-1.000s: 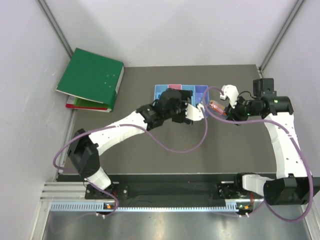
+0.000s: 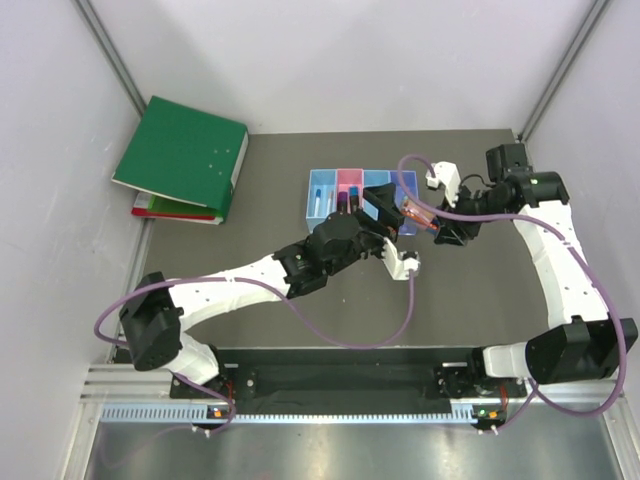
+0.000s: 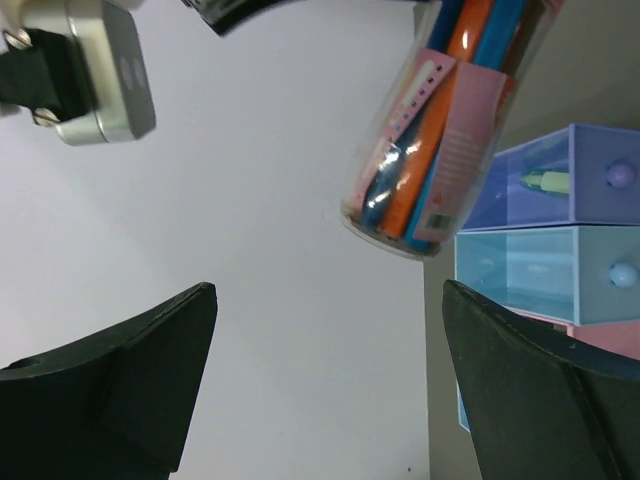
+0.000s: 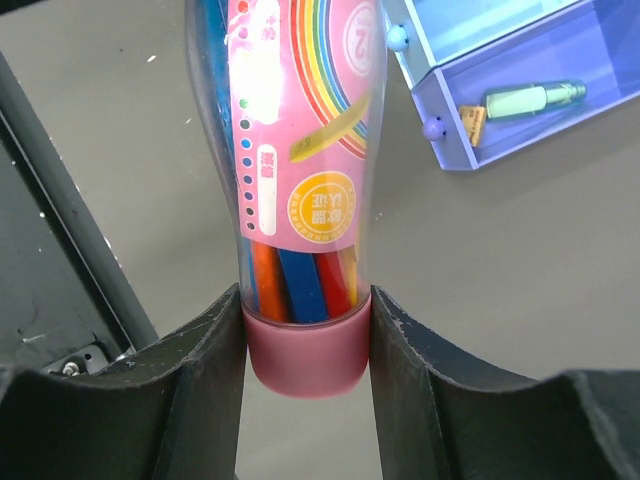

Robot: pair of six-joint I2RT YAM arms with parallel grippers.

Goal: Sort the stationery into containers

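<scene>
A clear tube of coloured pens with a pink label [image 4: 300, 150] has its pink end clamped by my right gripper, held up off the table. In the left wrist view that pen tube [image 3: 440, 130] slants across the upper part, beyond the fingers. My left gripper is open and empty, close to the tube's free end. Behind stands the divided organizer [image 2: 322, 178], its compartments light blue, pink, blue and violet. A pale green item [image 4: 530, 99] and a tan block [image 4: 473, 122] lie in the violet compartment. The left arm hides part of the organizer.
Green and red binders [image 2: 185, 155] are stacked at the back left of the grey table [image 2: 290, 310]. Table surface is clear in front of the organizer. Purple cables [image 2: 345, 343] hang along both arms.
The right gripper has moved left with the pen tube, towards the organizer. My left gripper has shifted right and turned, coming close to the tube.
</scene>
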